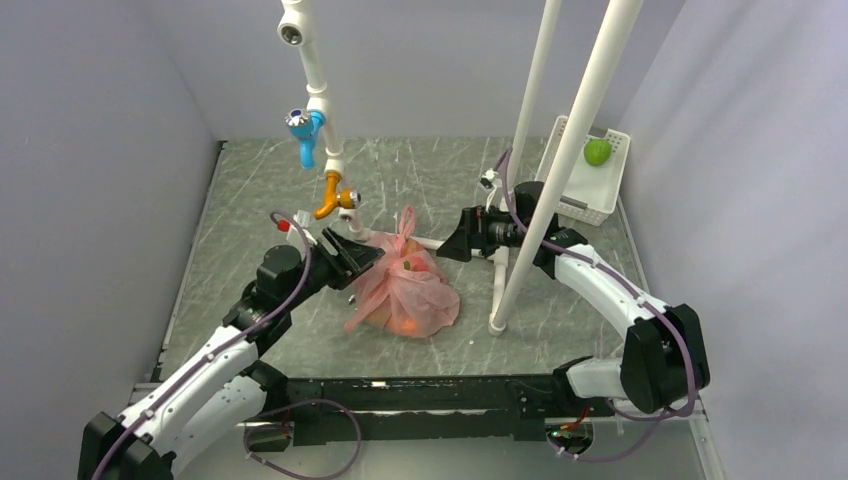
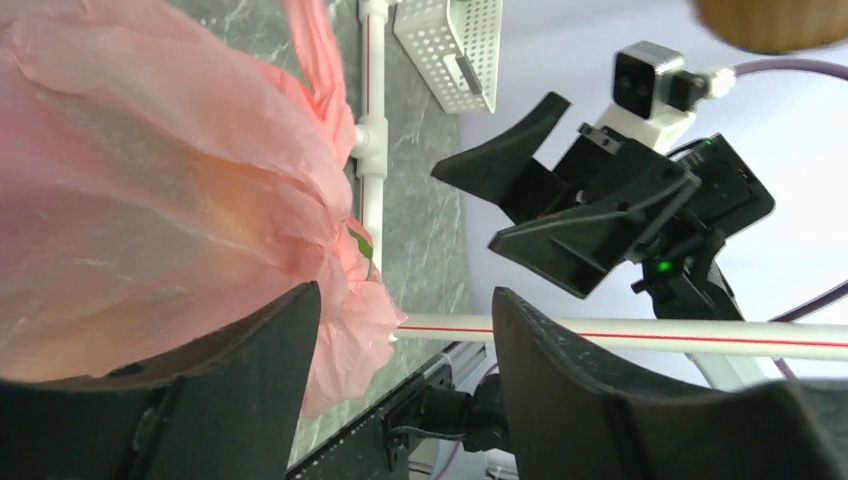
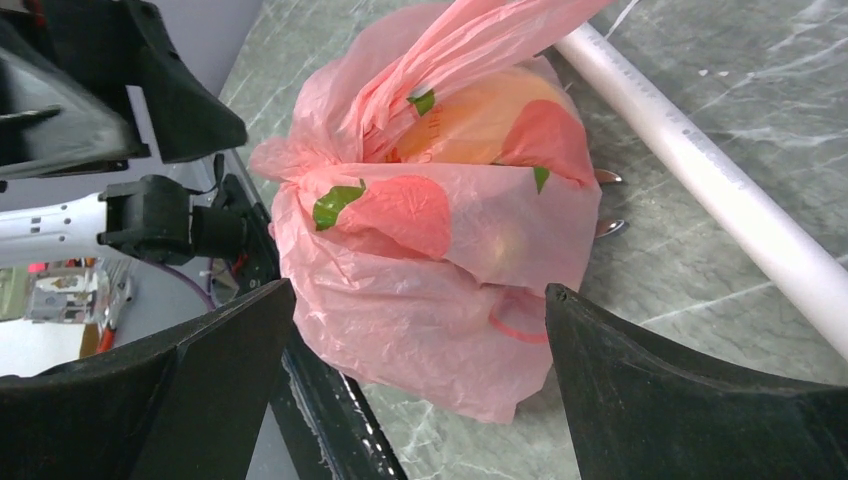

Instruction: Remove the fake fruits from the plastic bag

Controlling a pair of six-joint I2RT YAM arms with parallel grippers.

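A pink translucent plastic bag (image 1: pixel 405 300) with knotted handles sits at mid-table, orange and green showing through or on it. Its contents are mostly hidden. My left gripper (image 1: pixel 365 255) is at the bag's upper left, fingers apart; in the left wrist view the bag (image 2: pixel 170 200) lies beside and behind them, with nothing clearly between the tips. My right gripper (image 1: pixel 455 240) stands open just right of the bag, which fills the middle of the right wrist view (image 3: pixel 430 300) beyond its fingers.
A white pipe frame (image 1: pixel 500 320) with tall posts crosses the right side and behind the bag. Taps (image 1: pixel 335 190) hang at upper left. A white basket (image 1: pixel 585 190) holding a green fruit (image 1: pixel 597 151) is back right. Spoon-like metal pieces (image 3: pixel 608 226) lie by the bag.
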